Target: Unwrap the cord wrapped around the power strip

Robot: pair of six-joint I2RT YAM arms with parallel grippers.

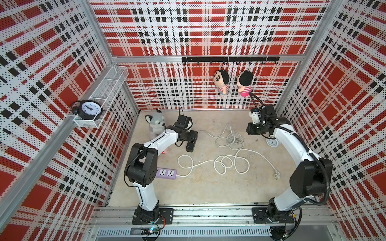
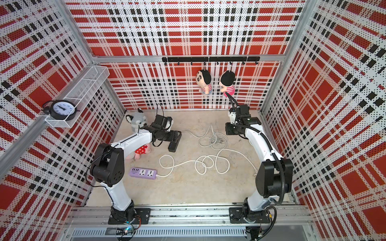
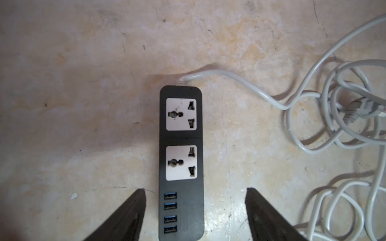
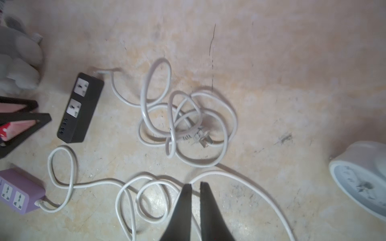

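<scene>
The black power strip lies flat on the table, its body free of cord. From its far end the white cord runs to a loose tangle of loops with its plug among them. One loop stands up off the table. My left gripper is open over the strip's USB end, a finger on either side and not touching it as far as shows. To the right of the tangle, my right gripper hovers with its fingers nearly together; no cord shows caught between them.
A purple power strip with its own looped white cord lies nearer the front. A grey plush toy sits at the back left, a white clock at the right. Front centre is clear.
</scene>
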